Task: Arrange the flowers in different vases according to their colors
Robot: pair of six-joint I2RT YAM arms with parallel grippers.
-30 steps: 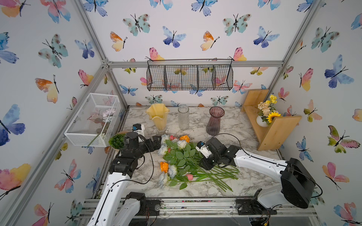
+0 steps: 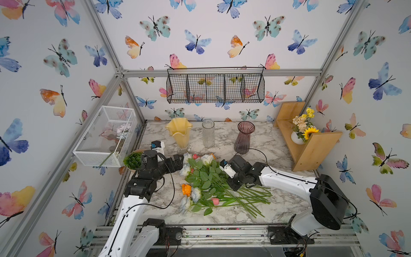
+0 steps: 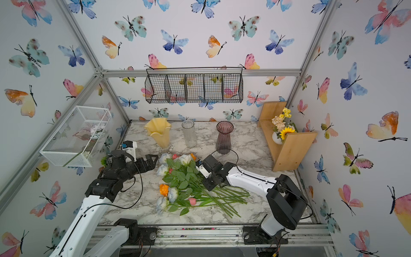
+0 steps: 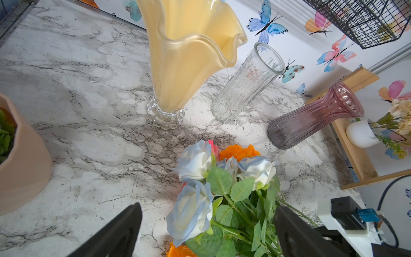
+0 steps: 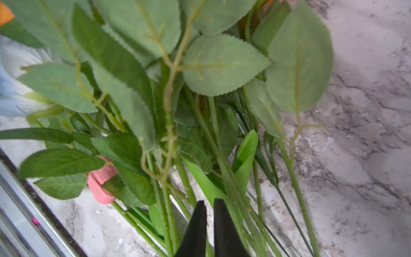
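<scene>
White-blue roses, orange flowers and pink flowers lie in a heap of green leaves and stems on the marble table. Behind them stand a yellow ruffled vase, a clear vase and a purple vase, with no flowers in them. My left gripper hangs open at the left of the heap, nothing held between its blurred fingers. My right gripper is over the stems, shut, with nothing showing between its fingertips.
A planter is at the left, beside a white mesh basket. A wooden shelf with a flower pot stands at the right. A black wire basket hangs on the back wall. Bare table surrounds the vases.
My right arm has shifted left over the heap, a white rose now hiding more of the upper orange flower in the top left view. The left arm has not moved.
</scene>
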